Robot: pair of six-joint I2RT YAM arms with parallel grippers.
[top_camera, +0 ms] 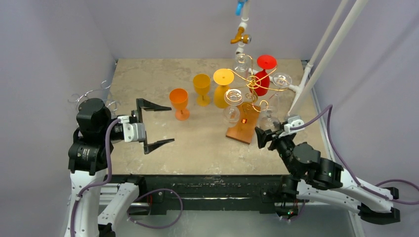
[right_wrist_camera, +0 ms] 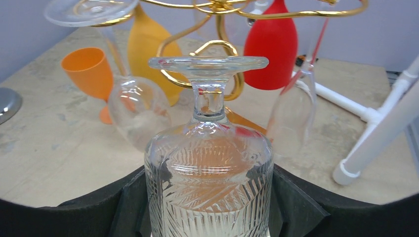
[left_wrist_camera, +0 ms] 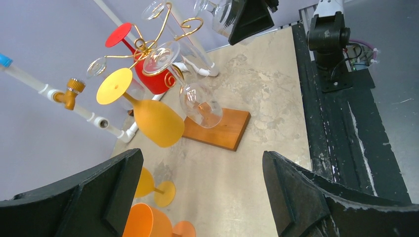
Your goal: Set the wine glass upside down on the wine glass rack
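Upside down, with its foot up and its ribbed bowl below, the clear wine glass (right_wrist_camera: 210,163) is held between the fingers of my right gripper (top_camera: 266,139), which is shut on it. The gold wine glass rack (top_camera: 253,82) stands on a wooden base (top_camera: 243,123). In the right wrist view the glass's foot is level, close to an empty gold loop (right_wrist_camera: 215,45) of the rack; whether they touch I cannot tell. Several other glasses hang on the rack, among them a yellow glass (left_wrist_camera: 158,121) and a red glass (top_camera: 263,81). My left gripper (top_camera: 165,125) is open and empty, well to the left.
An orange goblet (top_camera: 179,101) and a yellow goblet (top_camera: 202,88) stand upright left of the rack. White pipes (top_camera: 301,89) rise on the right, near the rack. The front middle of the table is clear.
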